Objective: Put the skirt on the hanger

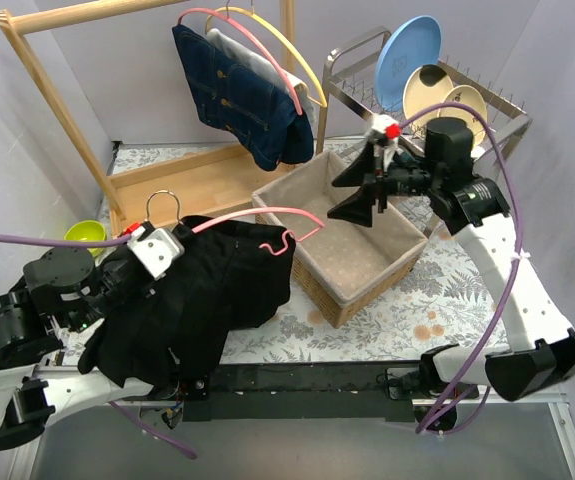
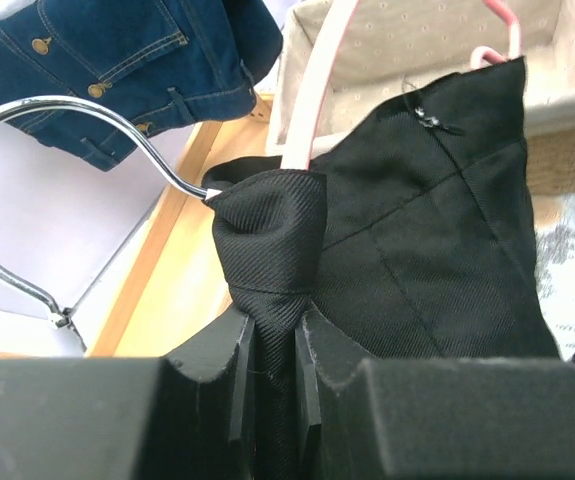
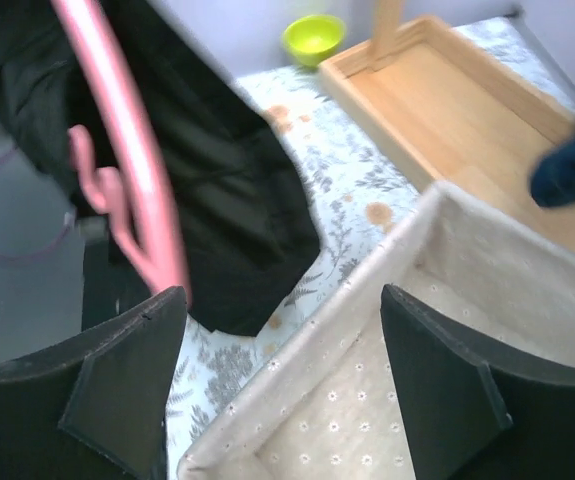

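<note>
The black skirt [image 1: 217,280] drapes from the pink hanger [image 1: 267,210], whose end with a hook-shaped notch sticks out bare to the right; the metal hook stands up near my left gripper. My left gripper is shut on the bunched black cloth just below the hook. In the right wrist view the pink hanger [image 3: 137,160] shows blurred at upper left beside the cloth. My right gripper [image 1: 357,190] stands open above the basket, right of the hanger's bare end, with nothing between its fingers.
A lined wicker basket [image 1: 407,246] sits at centre right. Behind stand a wooden rack [image 1: 52,80] with jeans [image 1: 217,90] on hangers, a plate rack with dishes [image 1: 407,60] and a green bowl [image 1: 84,232].
</note>
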